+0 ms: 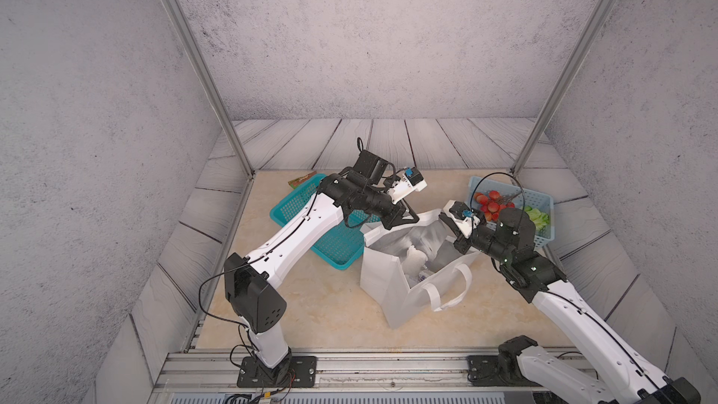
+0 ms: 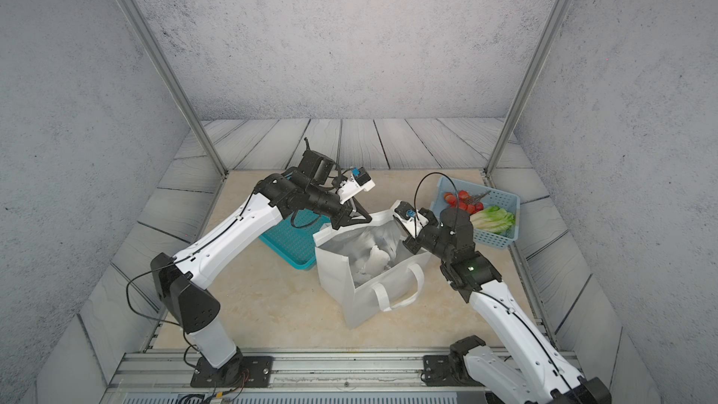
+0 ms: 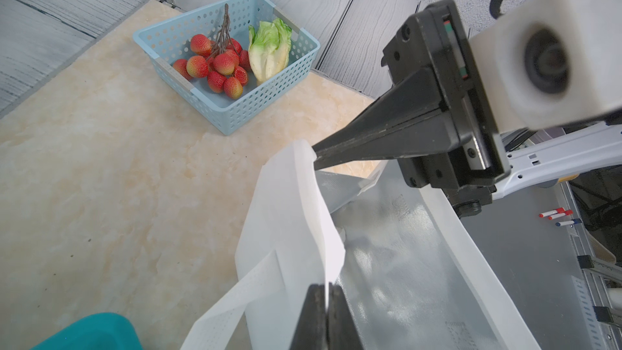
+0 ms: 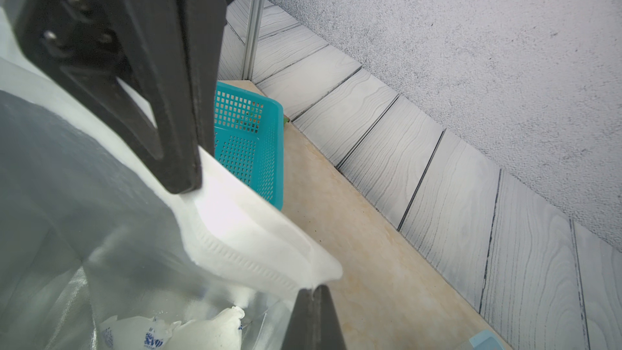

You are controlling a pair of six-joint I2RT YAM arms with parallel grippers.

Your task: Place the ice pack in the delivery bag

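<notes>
The white delivery bag [image 1: 389, 284] stands open at the table's centre, its silvery lining showing. A white pack [image 2: 376, 260], likely the ice pack, lies inside; printed white packaging also shows low in the right wrist view [image 4: 194, 330]. My left gripper is shut at the bag's far rim, the thin white edge at its fingertips. My right gripper is shut at the bag's rim corner, fingertips touching the white fold; whether they pinch it is unclear.
A teal basket [image 1: 336, 247] stands left of and behind the bag. A light-blue basket [image 2: 497, 237] with lychees and lettuce is at the back right. Bare table shows in front of the bag and on the left.
</notes>
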